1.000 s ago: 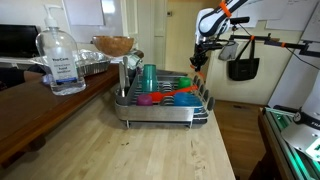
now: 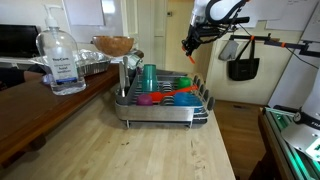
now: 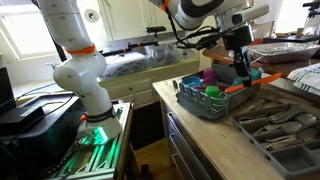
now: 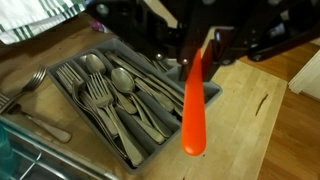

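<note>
In the wrist view, my gripper is shut on an orange-red utensil (image 4: 194, 112), which sticks out from the fingers with its rounded end foremost. Beneath it lies the grey cutlery tray (image 4: 163, 156), filled with forks and spoons. Exterior view 1 has the gripper (image 2: 190, 50) high beyond the dish rack, and a small orange piece of the utensil (image 2: 191, 58) shows below it. From the other side, the gripper (image 3: 241, 78) appears close to the rack and the cutlery tray (image 3: 296, 158); part of it blends into the dark background.
The dish rack (image 2: 160, 114) holds green cups and several colourful items. A soap bottle (image 2: 62, 60) and a brown bowl (image 2: 114, 45) stand left of it. Bare wooden counter (image 2: 120, 152) lies in front. Loose forks (image 4: 40, 122) rest beside the cutlery tray.
Compared with one second ago, the arm appears higher and larger in exterior view 1, with the gripper raised above the rack's far end.
</note>
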